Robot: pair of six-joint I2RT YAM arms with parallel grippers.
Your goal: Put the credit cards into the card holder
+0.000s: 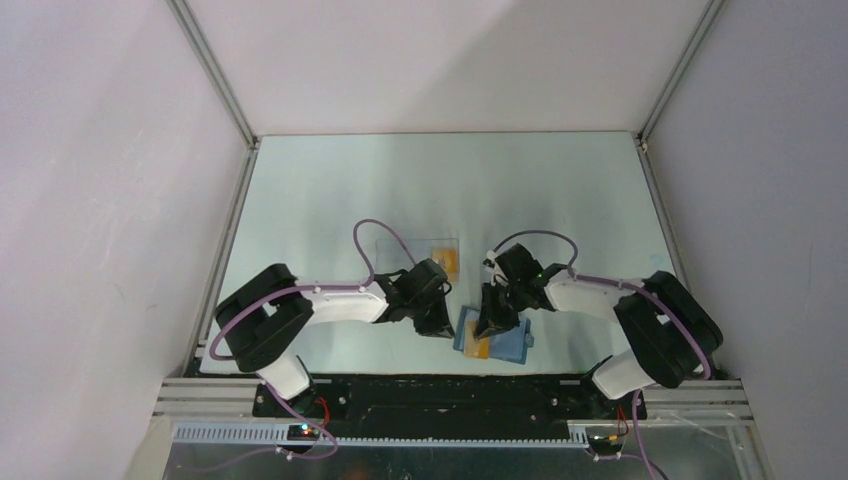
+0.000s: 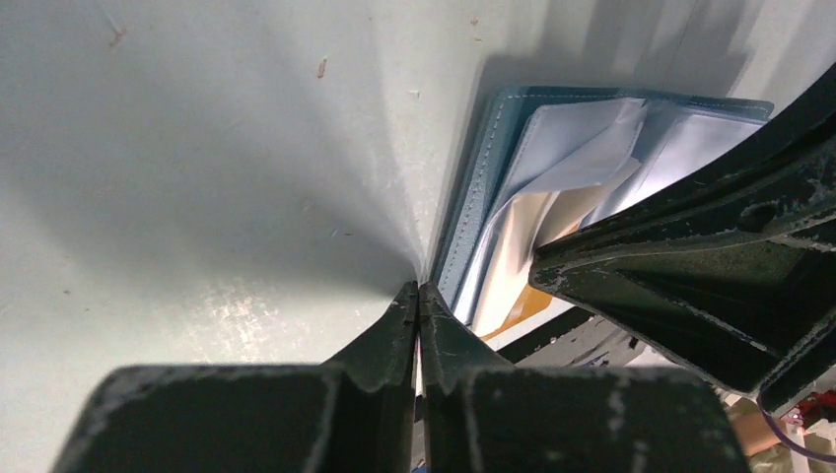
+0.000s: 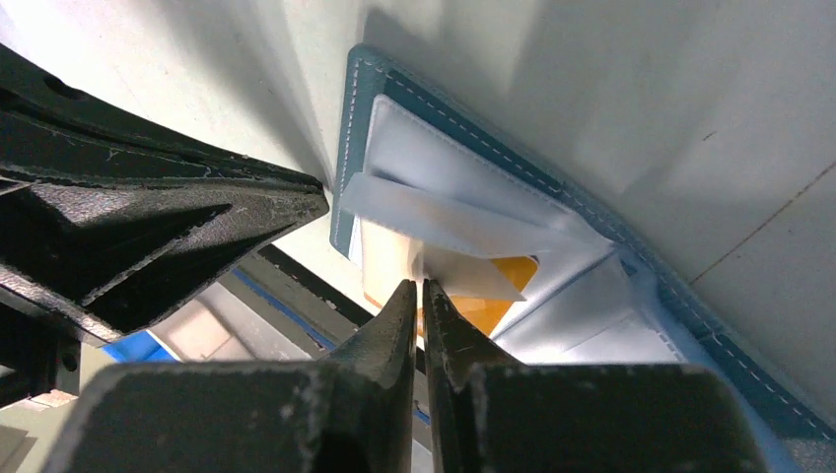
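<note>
The blue card holder [image 1: 512, 345] lies open at the table's front, its clear sleeves raised, an orange card [image 3: 488, 310] partly under them. My right gripper is over the holder, shut at the sleeves' edge by the card; what is between its tips is hidden. My left gripper is just left of the holder, its fingertips together at the blue edge, nothing visible between them. In each wrist view the other gripper's dark body fills one side.
A clear tray [image 1: 400, 248] with an orange card [image 1: 446, 262] sits behind the left arm. The back of the table is clear. The table's front edge is close below the holder.
</note>
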